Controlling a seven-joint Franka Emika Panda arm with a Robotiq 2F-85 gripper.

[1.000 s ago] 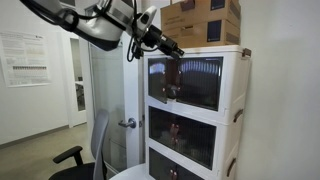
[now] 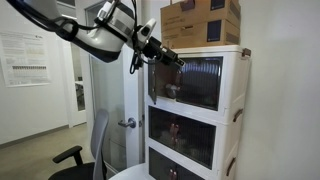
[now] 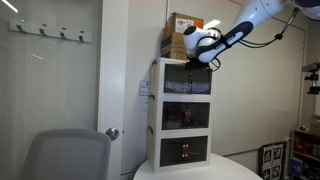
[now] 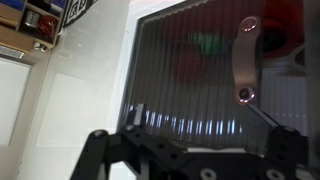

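A white cabinet (image 2: 232,92) holds three stacked compartments with dark ribbed doors. The top compartment's left door (image 2: 160,80) appears ajar, beside the dark right door (image 2: 200,82). My gripper (image 2: 179,62) is at the upper front of this compartment, near the top edge; from the other side, the gripper (image 3: 212,65) again shows there. In the wrist view a ribbed door (image 4: 180,80) fills the middle, with a brown leather handle (image 4: 244,62) along its right side. The gripper's fingers (image 4: 140,116) stand apart, nothing visible held between them. Whether they touch the door cannot be made out.
Cardboard boxes (image 2: 200,22) sit on top of the cabinet, close to the arm. A grey chair (image 3: 68,150) stands to the left. The white round table (image 3: 205,172) under the cabinet has some bare surface.
The gripper has shifted slightly down and right across the upper front of the cabinet. The top left door looks swung farther outward than before.
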